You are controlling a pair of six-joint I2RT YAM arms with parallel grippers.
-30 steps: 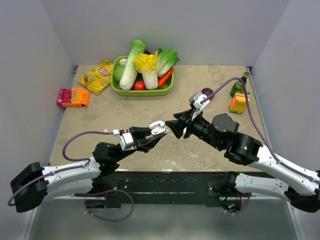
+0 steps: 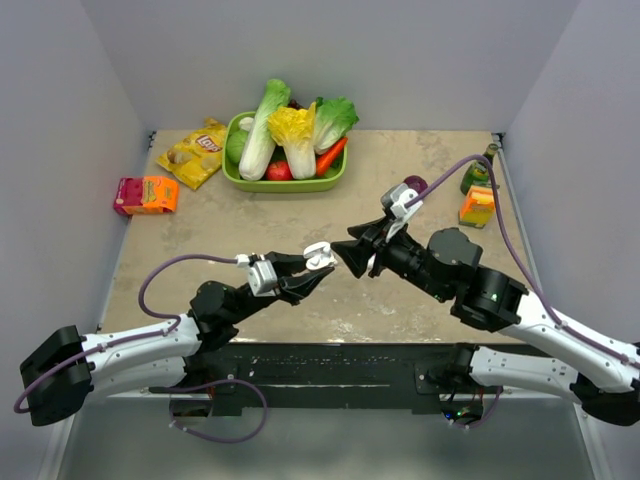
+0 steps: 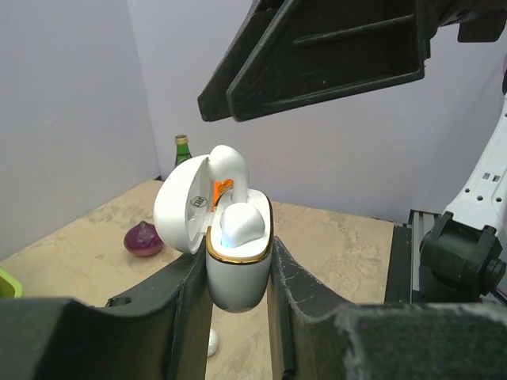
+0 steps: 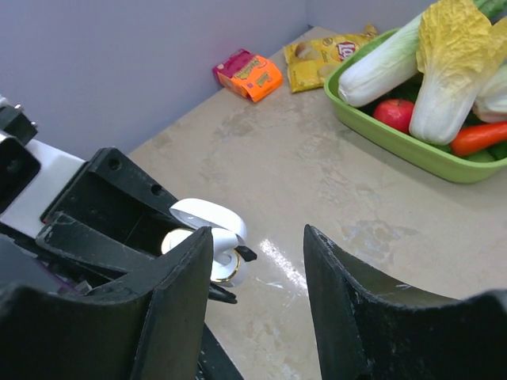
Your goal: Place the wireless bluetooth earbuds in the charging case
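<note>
The white charging case (image 2: 320, 256) is clasped in my left gripper (image 2: 305, 272), near the middle of the table. In the left wrist view its lid (image 3: 178, 206) stands open and a white earbud (image 3: 242, 226) sits in it. My right gripper (image 2: 352, 255) hangs just right of the case, its fingers apart; in the right wrist view nothing clearly shows between them. A small white object (image 3: 212, 342), perhaps the other earbud, lies on the table behind my left gripper's fingers in the left wrist view.
A green basket (image 2: 236, 173) of vegetables stands at the back. Snack packs (image 2: 145, 196) lie at the left, an onion (image 2: 414, 184), a juice carton (image 2: 477, 205) and a bottle at the right. The table around the arms is mostly bare.
The right gripper has moved very slightly.
</note>
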